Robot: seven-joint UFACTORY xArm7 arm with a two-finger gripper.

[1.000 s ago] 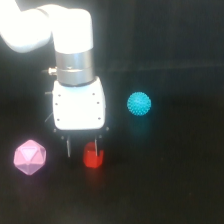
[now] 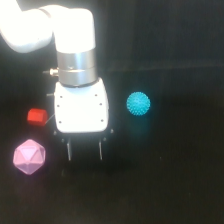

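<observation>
My white gripper (image 2: 85, 150) points down near the middle left, its two thin fingers spread apart. Only dark surface shows between them. A small red block (image 2: 37, 116) lies left of the gripper's white body, clear of the fingers. Lower left is a pink faceted ball (image 2: 29, 157), apart from the nearer finger. Right of the gripper sits a teal bumpy ball (image 2: 138, 103), with a gap between it and the white body.
The dark surface (image 2: 160, 180) is bare across the front and the right side. The white arm (image 2: 30, 28) comes in from the upper left.
The red block, earlier by the right finger, now lies farther back and left of the gripper. The gripper has shifted slightly. Both balls look unmoved.
</observation>
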